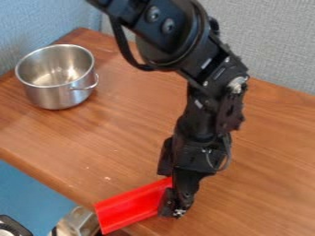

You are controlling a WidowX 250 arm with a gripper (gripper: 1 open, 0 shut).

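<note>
My black gripper (175, 189) reaches down to the front of the wooden table, at the right end of a red object (131, 207) that looks like a trough or folded piece. The fingers are open, as far as they show; whether they touch the red object is unclear. A steel pot (55, 83) with side handles stands upright at the back left.
The wooden table (264, 147) is clear to the right and between pot and red object. Its left edge borders a blue surface (31, 189). Metal and black items (76, 221) sit at the bottom left. Grey walls stand behind.
</note>
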